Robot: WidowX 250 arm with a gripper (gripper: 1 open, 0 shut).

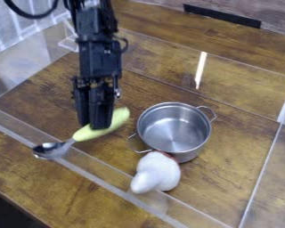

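Observation:
My black gripper (95, 114) hangs over the left middle of the wooden table, its fingertips around a pale yellow-green elongated object (109, 126). Whether it grips that object is unclear. A silver spoon-like piece (50, 150) sticks out below-left from it. To the right stands a steel pot (173, 132) with two handles. A white, bulbous object (157, 175) lies just below the pot.
Clear plastic strips (121, 189) run across the front and along the right of the table. A white stick (199, 69) lies behind the pot. Bare wood surrounds it at the back and front right.

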